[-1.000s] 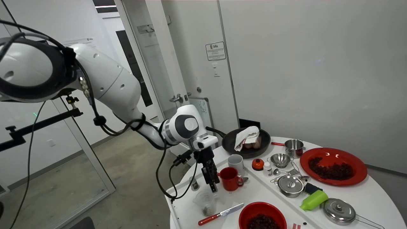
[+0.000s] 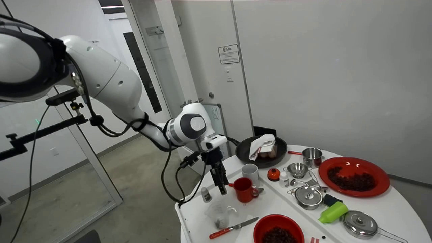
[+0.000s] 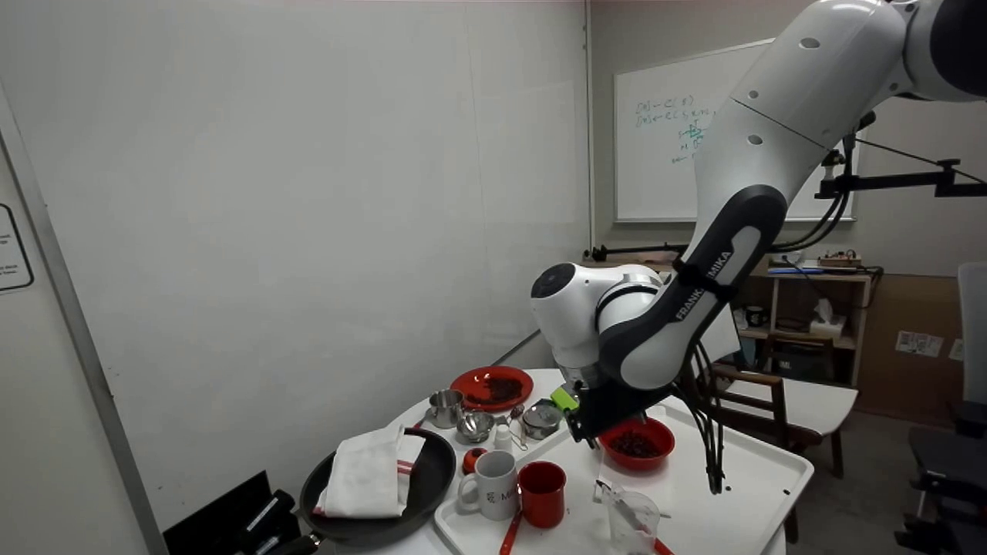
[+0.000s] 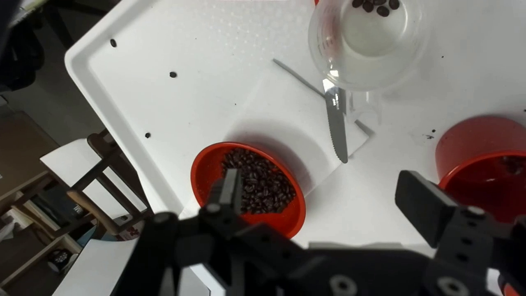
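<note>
My gripper is open above the white tray (image 4: 192,106), with nothing held between its fingers. In the wrist view the left finger (image 4: 230,190) overlaps a red bowl (image 4: 294,224) of dark beans; the right finger (image 4: 419,204) appears beside a red mug (image 4: 481,133). A clear measuring cup (image 4: 374,74) holds several beans. The knife (image 4: 336,126) lies partly behind or under the cup in that view, and its red handle (image 2: 219,233) shows in exterior view 1. There, the gripper (image 2: 223,192) hangs just left of the red mug (image 2: 243,191).
A grey-white mug (image 2: 250,173) stands behind the red one. Beyond the tray are a black pan (image 2: 265,162) with a cloth, a red plate (image 2: 380,184) of beans, small metal pots and a green bottle (image 2: 333,212). Loose beans dot the tray's otherwise clear corner.
In exterior view 1 the arm and gripper have shifted up and slightly left, farther from the tray. The mugs and bowl keep their places.
</note>
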